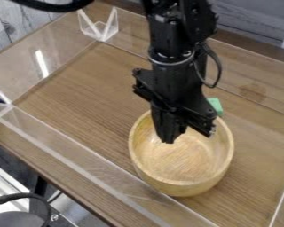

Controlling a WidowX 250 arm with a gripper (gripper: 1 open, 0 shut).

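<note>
The black gripper [170, 129] points down over a wooden bowl [180, 168], its fingertips at the bowl's back part, close together with nothing visible between them. Whether they touch the bowl's inside cannot be told. The bowl looks empty where it shows; the gripper hides part of it. A small green object [216, 105] lies behind the bowl, partly hidden by the gripper.
The wooden table [79, 106] is clear to the left of the bowl. Clear plastic edging runs along its left and front. A small clear stand [99, 27] is at the back left. Cables lie at the lower left.
</note>
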